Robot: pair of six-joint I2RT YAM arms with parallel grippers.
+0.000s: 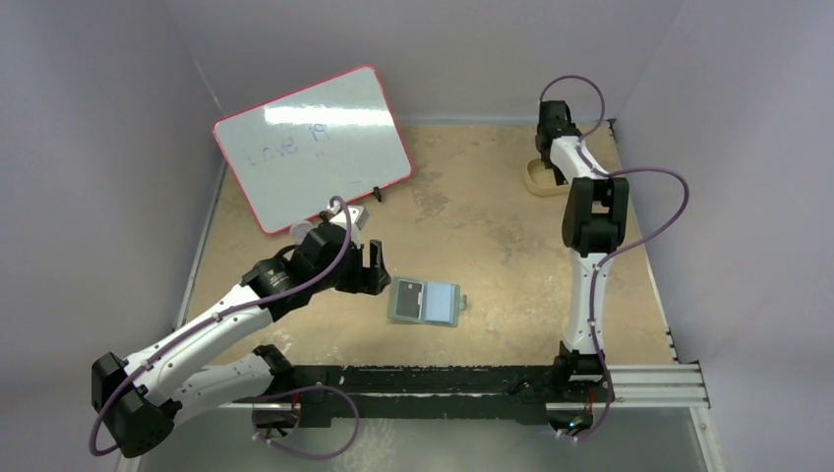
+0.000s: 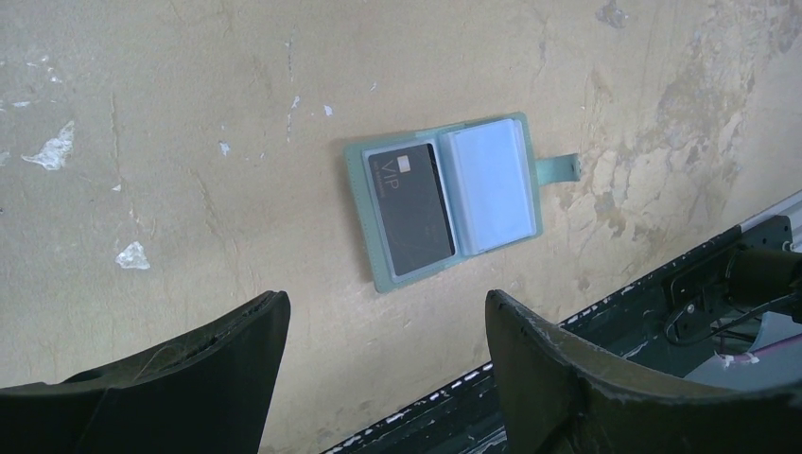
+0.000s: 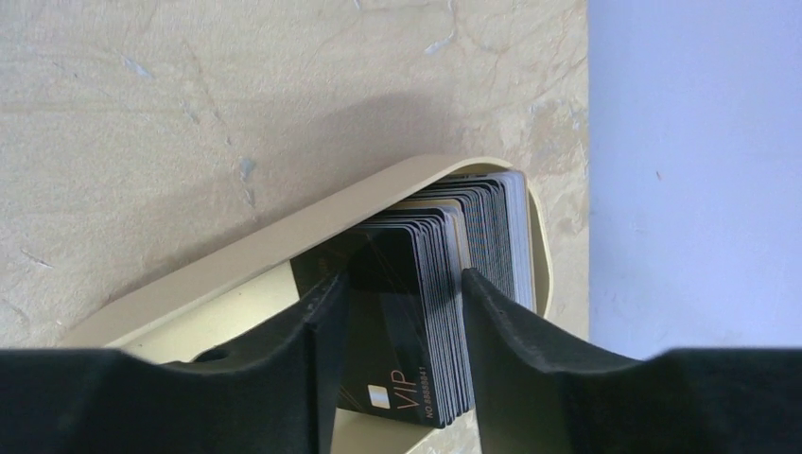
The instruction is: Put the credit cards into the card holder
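A pale green card holder lies unfolded on the table in the left wrist view, a black VIP card in its left half and clear sleeves on its right. My left gripper hangs open above the table near the holder, nothing between its fingers. In the right wrist view, a tan basket contains a packed row of credit cards. My right gripper reaches into it, with fingers parted on either side of several black cards. Whether both fingers press on the cards is unclear.
A whiteboard with a red frame leans at the back left, a white object near its foot. The basket stands at the back right, close to the wall. Open table lies between basket and holder.
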